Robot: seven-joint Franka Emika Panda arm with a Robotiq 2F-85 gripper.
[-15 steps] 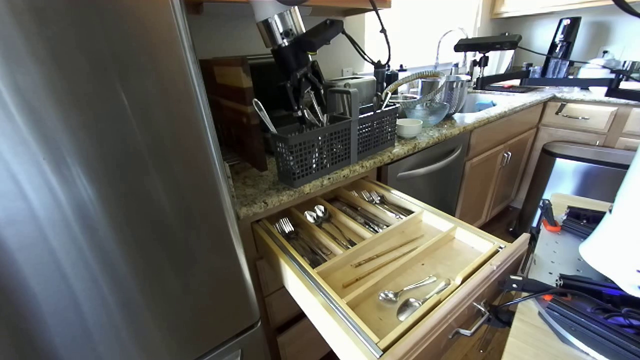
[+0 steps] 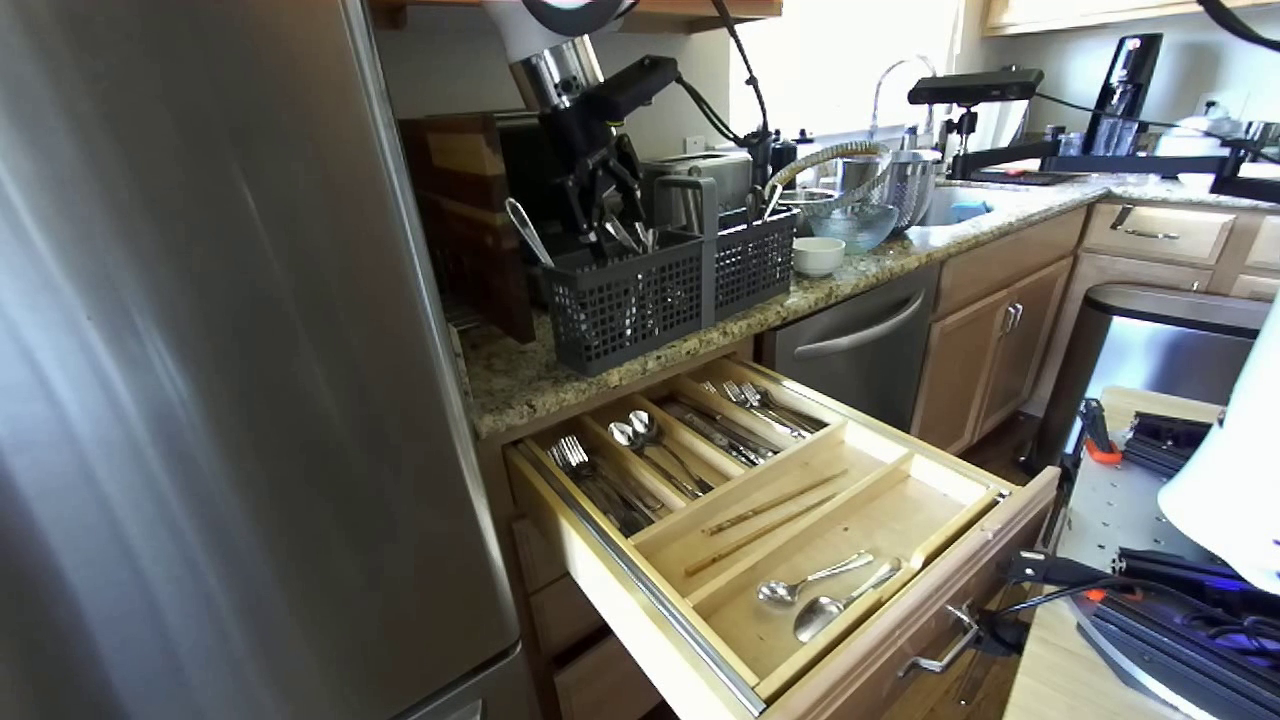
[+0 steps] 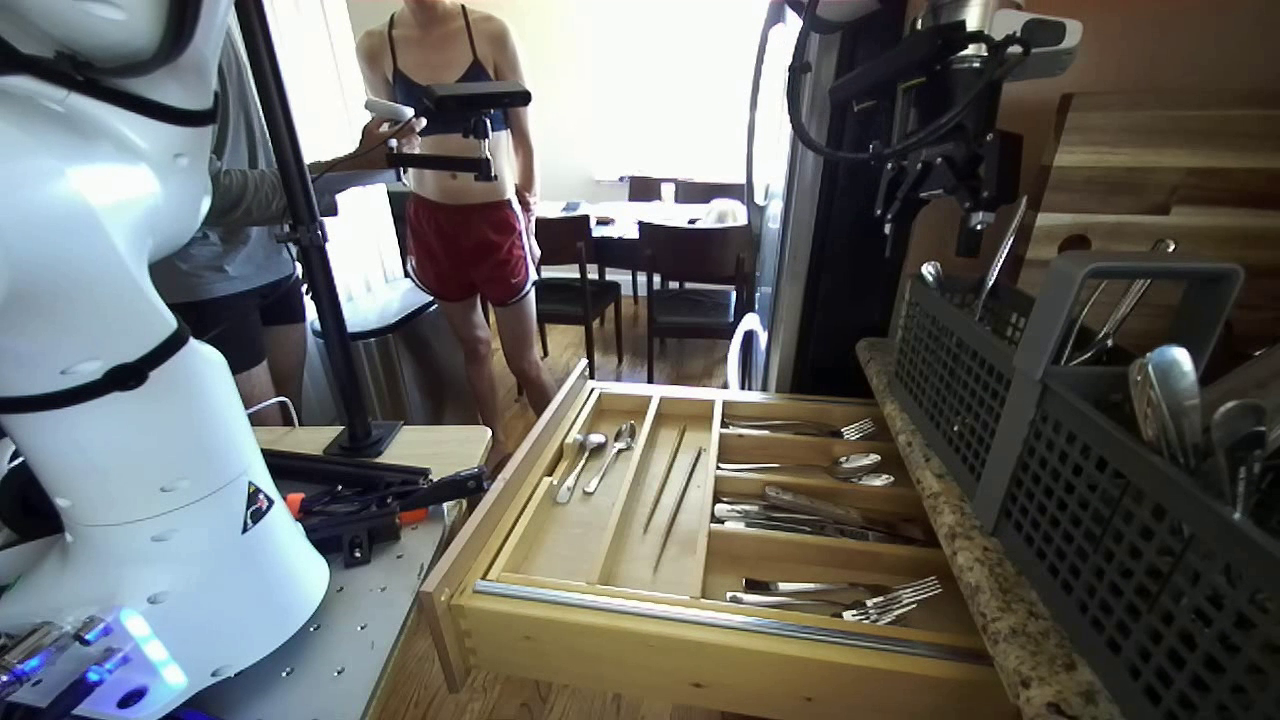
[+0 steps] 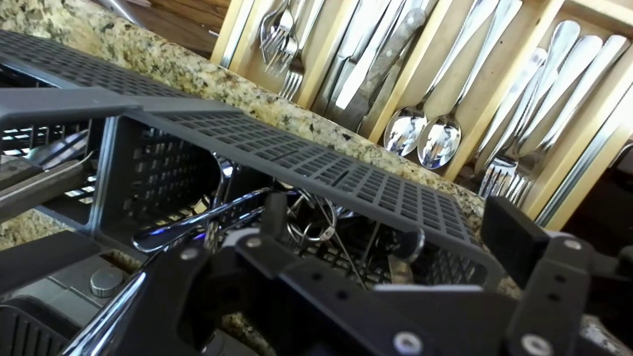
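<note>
Open, with nothing held between its fingers, my gripper [image 2: 609, 223] hangs over the near-left part of the grey cutlery basket [image 2: 630, 300] on the counter. In the wrist view its two fingers [image 4: 511, 240] stand wide apart above the basket's mesh compartment. Scissor handles [image 4: 320, 228] and several metal utensils lie below and between them. A shiny utensil handle [image 4: 178, 228] slants across the basket to the left. The pulled-out drawer [image 2: 672, 514] holds forks [image 3: 888, 600], spoons [image 3: 858, 466] and knives [image 3: 792, 514] in separate compartments. Two chopsticks [image 2: 768, 514] and two spoons [image 2: 818, 616] lie in its front compartments.
A steel fridge [image 2: 240, 360] stands left of the drawer. Wooden boards [image 2: 480, 228] lean behind the basket. A white bowl [image 2: 818, 256] and a glass bowl [image 2: 854, 224] sit to its right. Two people stand beyond the drawer in the second exterior view.
My gripper has shifted slightly left and its wrist has turned a little in the first exterior view. The basket and drawer contents look unmoved.
</note>
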